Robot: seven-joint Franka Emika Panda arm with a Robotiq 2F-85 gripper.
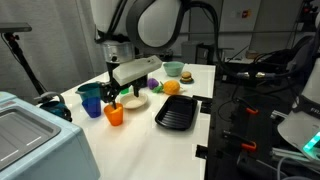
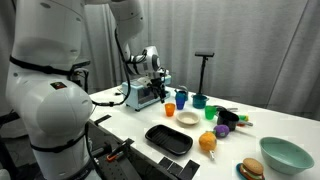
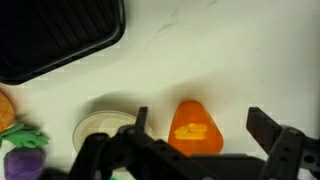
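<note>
Just above an orange cup [image 1: 116,117] stands my gripper [image 1: 125,96], open, with nothing held. Seen from the wrist view, the orange cup [image 3: 195,142] lies between the two spread dark fingers, with something yellow-orange [image 3: 191,131] inside it. How far the fingertips are above the rim is hard to tell. The cup [image 2: 170,109] stands upright on the white table in exterior view 2.
Close to the cup are a cream plate [image 2: 187,118], a blue cup [image 1: 92,106] and a black tray [image 1: 177,112]. A toaster oven [image 1: 38,145] occupies the near left. Toy foods and a green bowl [image 2: 286,154] lie farther off. Table front is clear.
</note>
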